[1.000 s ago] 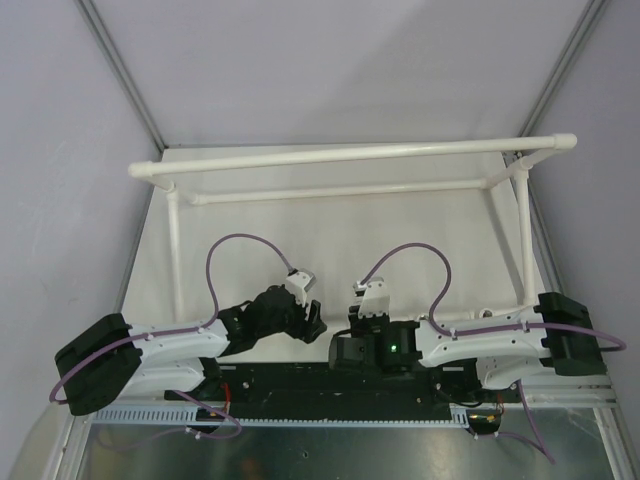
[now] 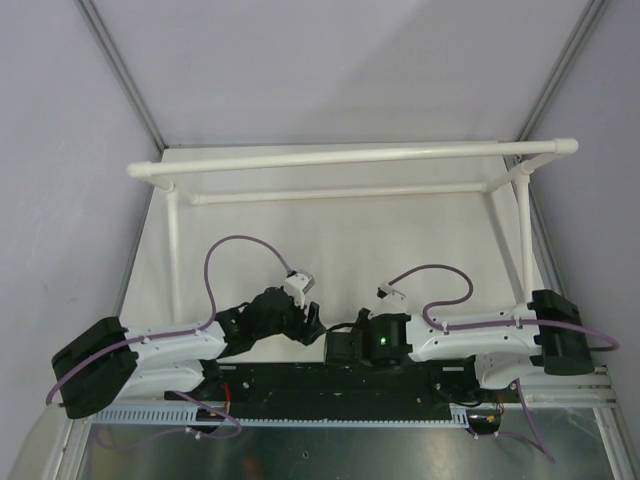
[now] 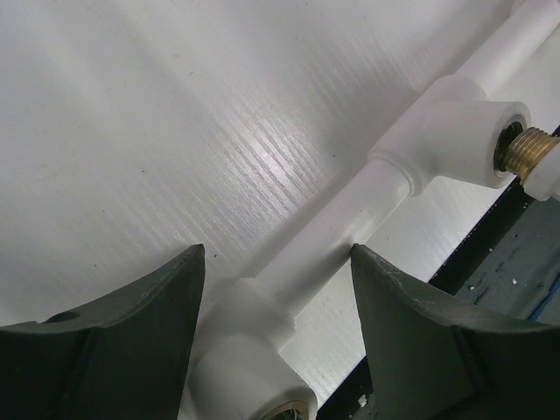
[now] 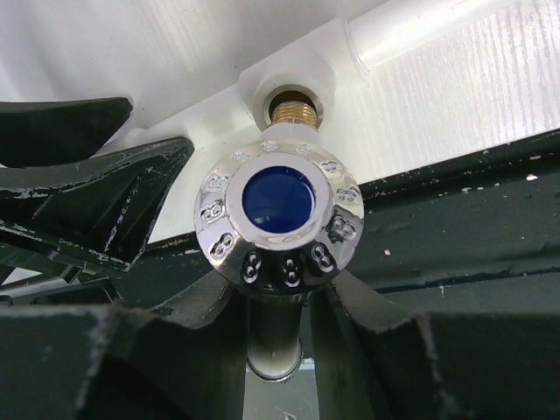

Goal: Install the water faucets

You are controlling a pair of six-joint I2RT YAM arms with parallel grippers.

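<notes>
My right gripper is shut on a chrome faucet [image 4: 220, 245], whose blue-capped top fills the middle of the right wrist view; its brass thread [image 4: 294, 113] sits at the opening of a white pipe tee [image 4: 271, 74]. In the left wrist view my left gripper stands part open over a white pipe [image 3: 332, 219], near a socket fitting [image 3: 241, 376]. Farther along that pipe, another tee [image 3: 464, 140] has a brass-threaded piece [image 3: 529, 153] at its opening. Black finger shapes [image 4: 105, 192] appear at the left of the right wrist view.
The white pipe frame [image 2: 350, 154] spans the panel [image 2: 330, 240], with side pipes [image 2: 174, 250] at each end. A dark rail [image 4: 455, 219] runs beside the lower pipe. Both arms are close together at the front centre of the top view.
My right arm has shifted and turned slightly toward the front and left over the last second. The left arm shows little visible change.
</notes>
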